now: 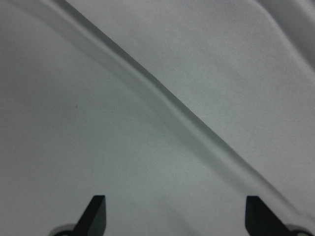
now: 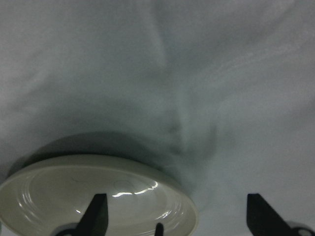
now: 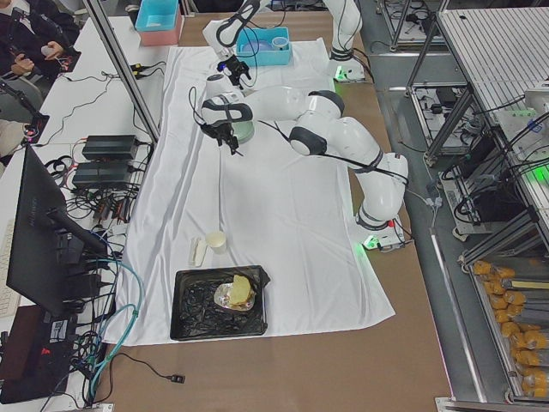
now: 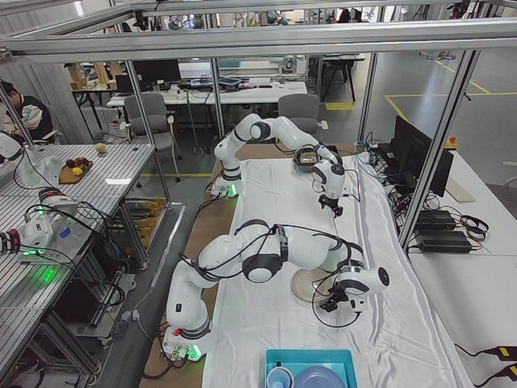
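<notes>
My left gripper (image 3: 225, 137) is open above bare cloth, beside a green plate (image 3: 243, 135); only cloth shows between its fingers in the left wrist view. My right gripper (image 4: 335, 299) stands open over a beige dish (image 4: 305, 287), whose glossy rim lies low in the right wrist view, around the left finger (image 2: 96, 216).
A blue bin (image 4: 307, 359) with cups and plates sits beyond the right arm. A black tray (image 3: 197, 318) with food, a cream cup (image 3: 215, 242) and pale strips (image 3: 197, 253) lie at the other end. The middle cloth is mostly clear.
</notes>
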